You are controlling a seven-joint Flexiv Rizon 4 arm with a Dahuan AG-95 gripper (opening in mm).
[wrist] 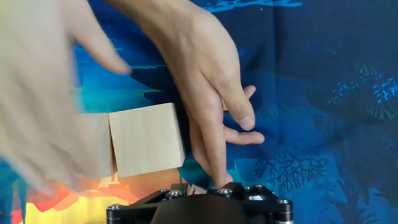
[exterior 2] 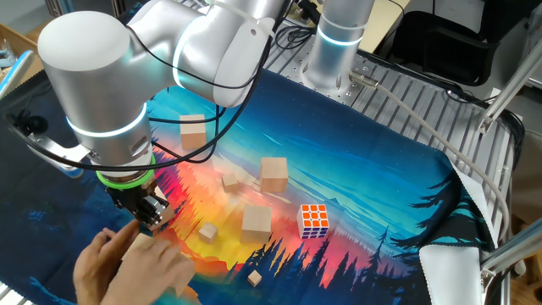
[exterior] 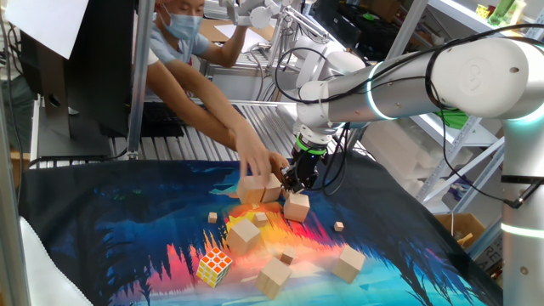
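Observation:
My gripper [exterior: 293, 185] points down at the far side of the cloth, close to a wooden cube [exterior: 297, 209]. Two larger wooden cubes stand side by side to its left; one of them [wrist: 146, 140] shows clearly in the wrist view. A person's hand [wrist: 208, 93] reaches right up to my fingertips, while the other hand [wrist: 37, 93], blurred, covers much of the second cube. Only a small pale patch shows between the black fingers, so whether they grip anything is unclear. In exterior view 2 the hands [exterior 2: 140, 271] are just below the gripper [exterior 2: 154, 216].
A Rubik's cube [exterior: 214, 267] lies at the near left. Several wooden cubes, large [exterior 2: 273, 174] and small [exterior 2: 255, 278], are scattered across the printed cloth [exterior 2: 364, 161]. The person's arms [exterior: 200, 102] occupy the far side; the cloth's right part is clear.

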